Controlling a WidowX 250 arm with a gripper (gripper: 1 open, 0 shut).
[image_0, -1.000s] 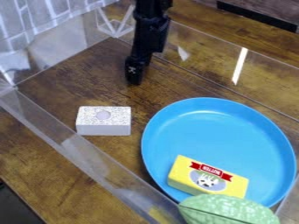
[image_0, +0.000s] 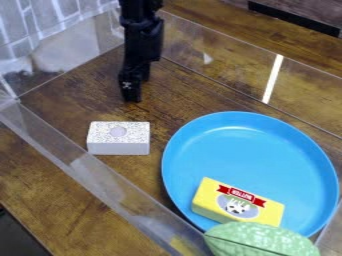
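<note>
My dark gripper (image_0: 134, 82) is low over the wooden surface at the upper left, behind a white speckled block (image_0: 118, 138) and apart from it; its fingers are too dark to tell open from shut. At the right, a blue plate (image_0: 247, 150) holds a yellow box with a red label (image_0: 238, 201). A pale green textured object (image_0: 261, 240) lies at the bottom right, at the plate's near edge.
Clear plastic walls border the work area. A pale checked cloth hangs at the back left. The wooden surface (image_0: 187, 90) is bare between my gripper and the plate.
My gripper has shifted left from where it was earlier. The block, plate, box and green object have not visibly moved.
</note>
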